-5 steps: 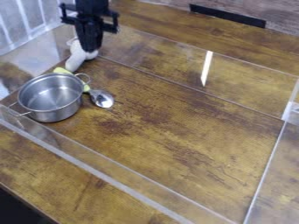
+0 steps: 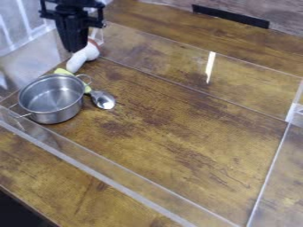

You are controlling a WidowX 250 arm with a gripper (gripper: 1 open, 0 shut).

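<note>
My dark gripper [image 2: 76,35] hangs at the top left, above a white rounded object [image 2: 81,57]; its fingers look shut, with nothing visible between them. A steel pot [image 2: 50,99] sits at the left of the wooden table. A spoon [image 2: 102,100] with a bright metal head lies just right of the pot. A yellow-green item [image 2: 66,74] lies behind the pot, partly hidden.
Clear plastic walls border the wooden table [image 2: 196,124] on several sides. The middle and right of the table are clear. A dark strip [image 2: 231,13] shows at the top right.
My gripper has moved left, from above the back of the white object toward the top left corner. The pot and spoon have not moved.
</note>
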